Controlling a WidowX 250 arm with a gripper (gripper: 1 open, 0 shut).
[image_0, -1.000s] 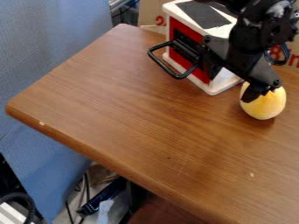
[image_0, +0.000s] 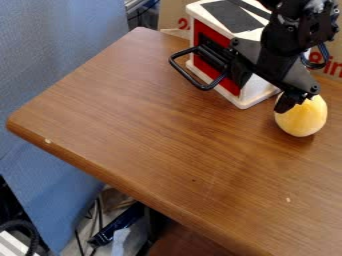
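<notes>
My black gripper (image_0: 293, 98) hangs from the upper right, its fingertips at the upper side of a pale yellow round object (image_0: 302, 118) on the wooden table (image_0: 134, 120). Whether it is open or shut around that object is unclear. Behind it stands a white and red box-shaped appliance (image_0: 253, 91) with a black handle, partly hidden by the arm.
A cardboard box (image_0: 175, 14) is behind the appliance. Blue fabric (image_0: 47, 70) lies beyond the left table edge, with cables below it. The left and front of the table are clear.
</notes>
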